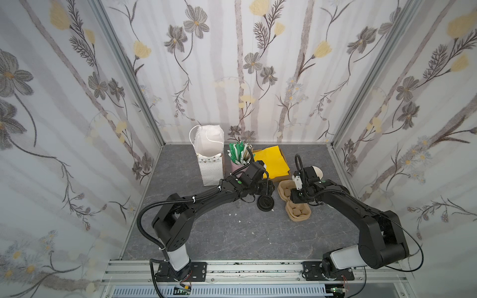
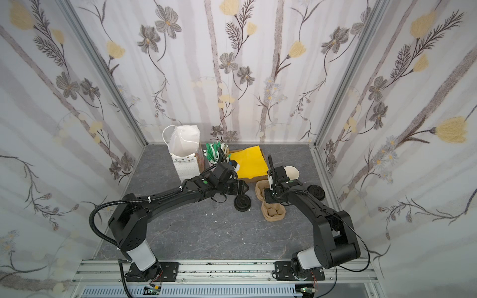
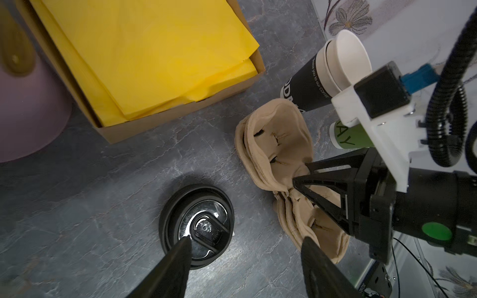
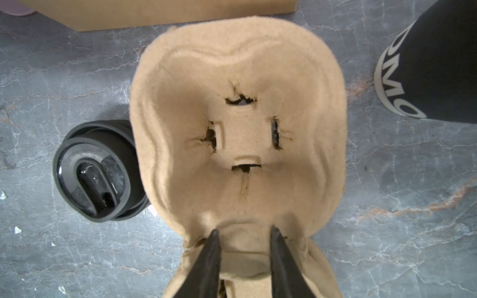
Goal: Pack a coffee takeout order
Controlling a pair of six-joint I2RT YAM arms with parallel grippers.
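Note:
In the right wrist view, my right gripper is shut on the middle bridge of a brown pulp cup carrier (image 4: 238,59), which has two compartments and looks stacked in the left wrist view. My left gripper is part open above the table, just short of a stack of black lids (image 3: 196,223), with nothing seen between its fingers. A white paper bag (image 1: 208,168) stands at the back left. Nested paper cups (image 3: 313,79) and a green cup (image 3: 347,136) are to the right of the carrier.
A box of yellow paper (image 3: 149,54) lies at the back middle, beside a pink container (image 3: 29,114) with green and white items. Another black lid stack (image 2: 316,192) is at the far right. The front of the table is mostly clear.

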